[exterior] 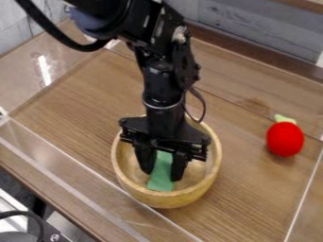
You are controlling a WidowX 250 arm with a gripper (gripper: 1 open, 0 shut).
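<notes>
A yellow bowl (192,189) sits on the wooden table in the lower middle. Inside it lies a green object (161,178), partly covered by my black gripper (161,163). The gripper's fingers are down in the bowl and are closed on the green object from both sides. The far part of the object is hidden behind the gripper.
A red tomato-like object (285,139) with a pale green tip lies to the right of the bowl. The table (70,104) is clear at the left and back. A pale wall runs along the back, and a black cable is at the lower left.
</notes>
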